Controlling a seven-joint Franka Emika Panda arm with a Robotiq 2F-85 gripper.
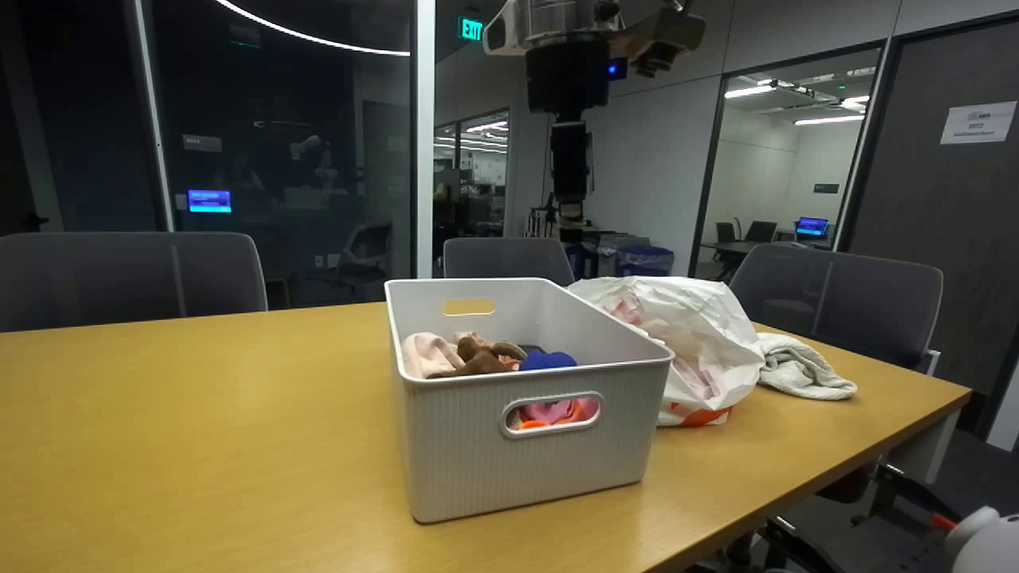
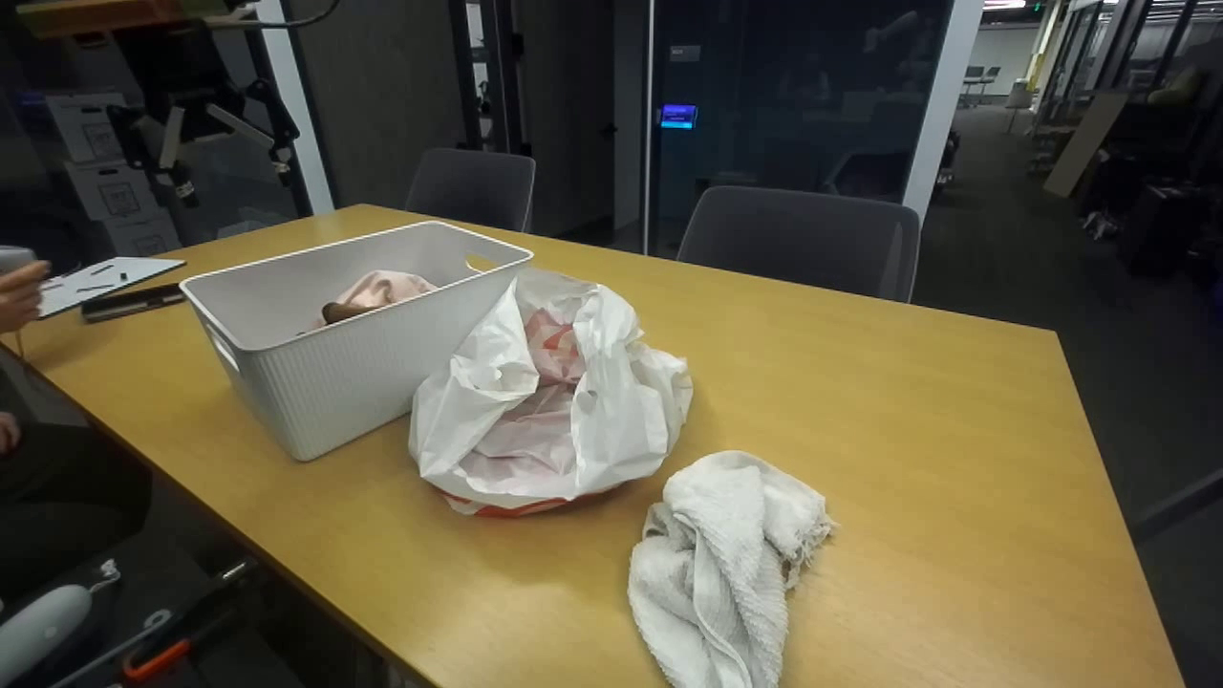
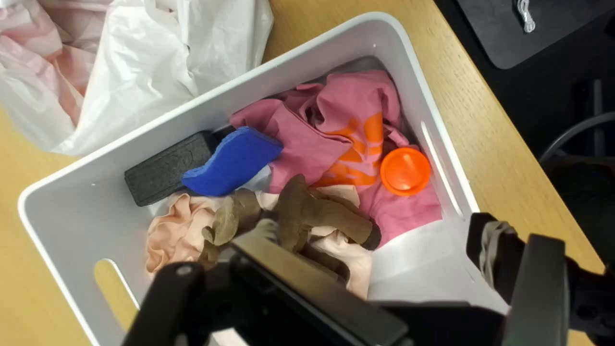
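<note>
My gripper is open above the grey-white bin, its fingers spread wide with nothing between them. In exterior view 2 the gripper hangs clear of the bin's rim. Inside the bin, the wrist view shows a pink cloth with orange print, an orange round lid-like object, a blue piece and a black block. A brown soft item lies on peach cloth; one finger hides part of this pile.
A crumpled white plastic bag stands against the bin's side. Beyond it lies a whitish towel. Much of the wooden table is bare, and chairs stand along its far edge.
</note>
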